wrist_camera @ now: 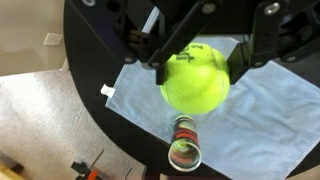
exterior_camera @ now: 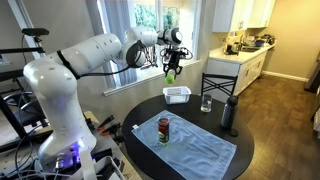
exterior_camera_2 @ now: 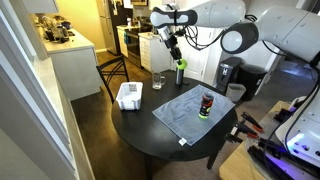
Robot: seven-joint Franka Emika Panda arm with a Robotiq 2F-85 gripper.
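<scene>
A yellow-green tennis ball point(wrist_camera: 195, 80) is held between the fingers of my gripper point(exterior_camera: 172, 70), which is shut on it. In exterior view 1 the ball point(exterior_camera: 170, 77) hangs high above the table, near the white bin point(exterior_camera: 177, 94). Exterior view 2 shows the ball point(exterior_camera_2: 181, 64) just under the gripper, with the white bin point(exterior_camera_2: 129, 96) off to the left on the table. A dark can with red and green patterning point(exterior_camera: 163, 131) stands upright on the blue-grey cloth point(exterior_camera: 196, 149). From the wrist, the can point(wrist_camera: 185, 145) appears below the ball.
A clear glass point(exterior_camera: 206, 102) and a dark bottle point(exterior_camera: 229, 112) stand at the table's right side in exterior view 1. Behind the table is a black chair point(exterior_camera: 217, 85). The round black table point(exterior_camera: 140, 117) has bare room left of the cloth.
</scene>
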